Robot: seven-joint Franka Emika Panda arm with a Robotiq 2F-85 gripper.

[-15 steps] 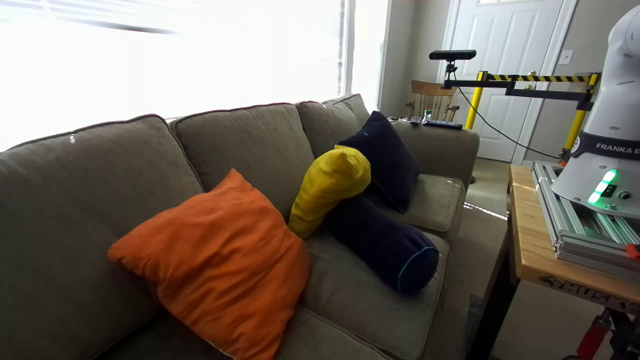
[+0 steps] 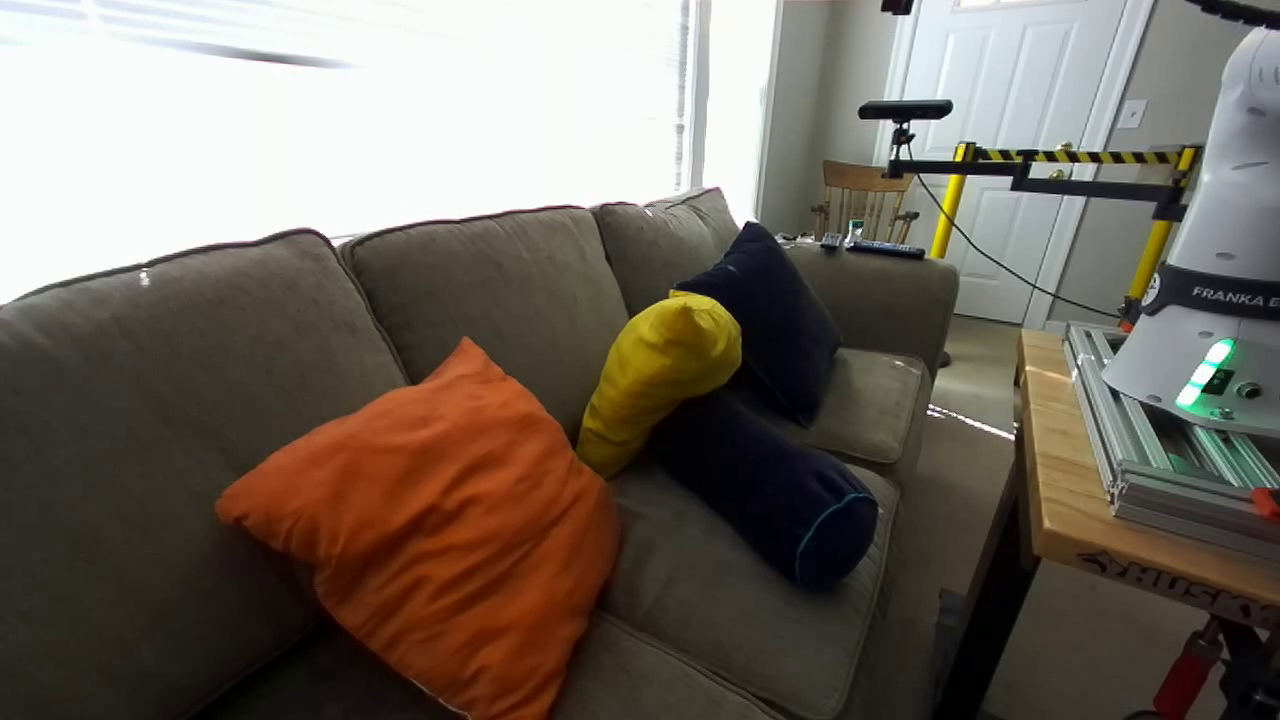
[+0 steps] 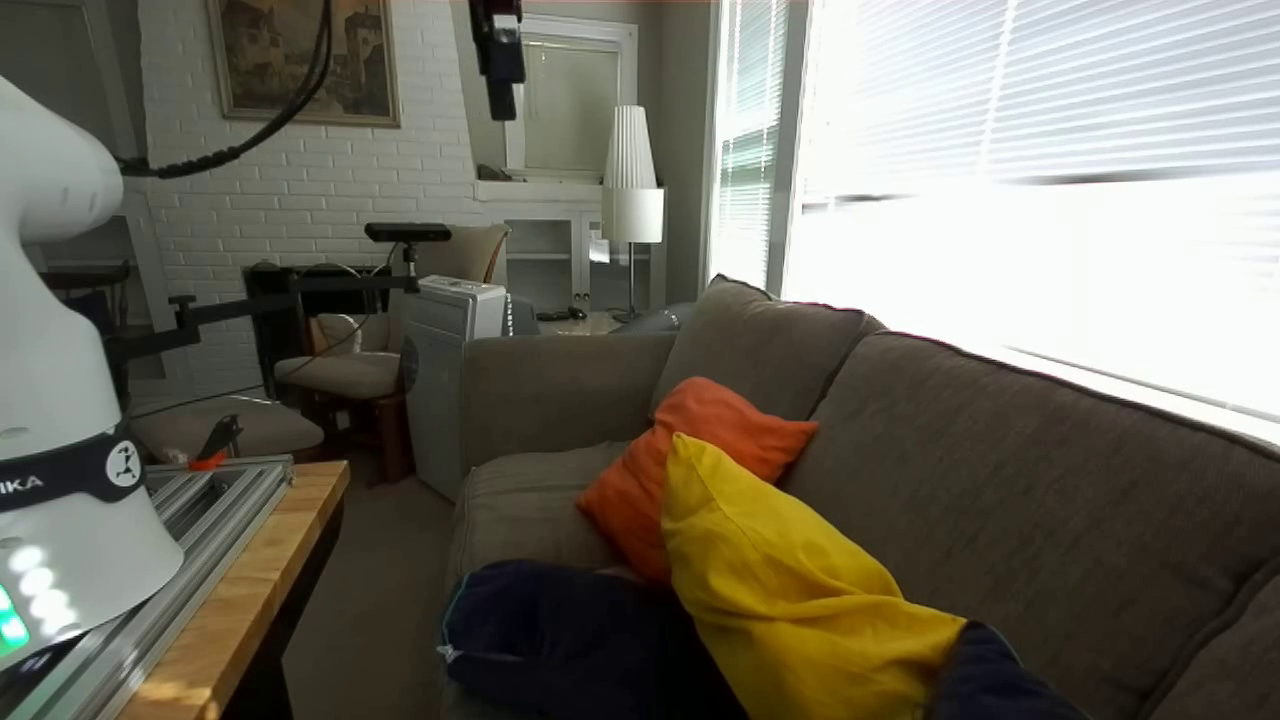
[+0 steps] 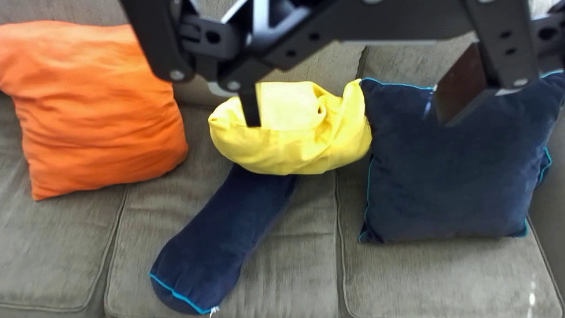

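My gripper stands wide open with nothing between its fingers, and the sofa fills the scene behind it. In the wrist view a crumpled yellow pillow [image 4: 296,151] leans on the sofa back, one end over a navy bolster [image 4: 222,241]. To its left rests an orange pillow [image 4: 100,116]; to its right, a square navy pillow [image 4: 450,185] with blue piping. Exterior view 2 shows a dark part of the gripper [image 3: 500,72] high up, apart from the orange pillow [image 3: 708,456] and the yellow pillow [image 3: 780,588].
Bare seat shows on the grey-brown sofa [image 2: 750,612] in front of the pillows. The robot base stands on a wooden table [image 2: 1056,480], with a floor gap before the sofa. A camera on an arm [image 2: 906,110] and a lamp [image 3: 632,216] stand farther off.
The arm's upper link has shifted slightly at the right of exterior view 1. The pillows have not moved.
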